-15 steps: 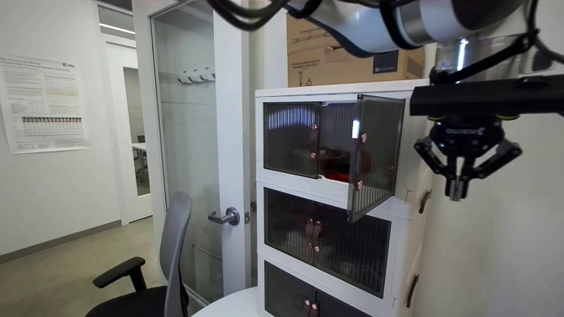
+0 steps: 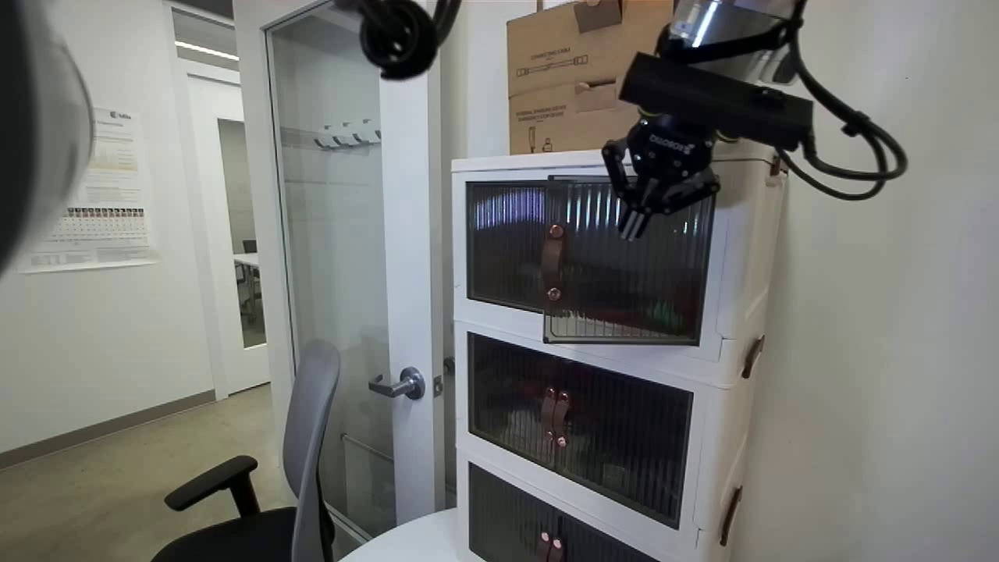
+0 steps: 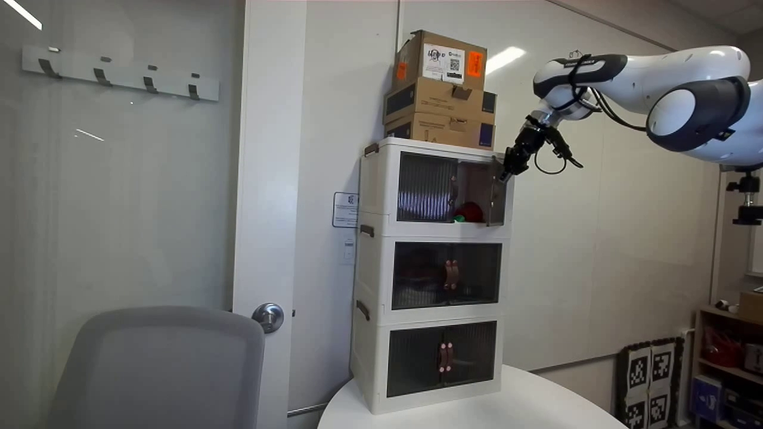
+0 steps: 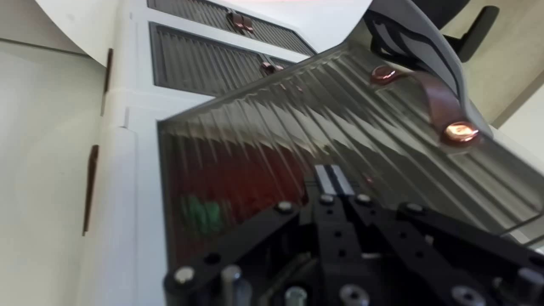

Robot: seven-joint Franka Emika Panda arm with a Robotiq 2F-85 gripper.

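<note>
The top cabinet's right door [image 2: 627, 272], ribbed smoky plastic with a brown strap handle [image 2: 553, 262], stands partly ajar from the white cabinet [image 2: 744, 281]. My gripper [image 2: 632, 225] is shut, with nothing between its fingers, at the outer face of that door near its upper part. In the wrist view the fingertips [image 4: 326, 179] lie close over the ribbed panel; whether they touch it cannot be told. Through the gap in exterior view 2, a red item [image 3: 469, 211] and a bit of green [image 3: 459, 218] show inside. The left door [image 3: 427, 187] is closed.
Cardboard boxes [image 3: 440, 96] are stacked on top of the cabinet. Two lower units have closed doors [image 3: 447, 275]. The white round table [image 3: 529, 400] bears the cabinet, and a grey chair [image 3: 157, 364] stands to the left. A wall is close on the right.
In exterior view 1 my shut gripper has moved left and up, from right of the cabinet to the door's front. The right door has swung inward, so its opening is much narrower.
</note>
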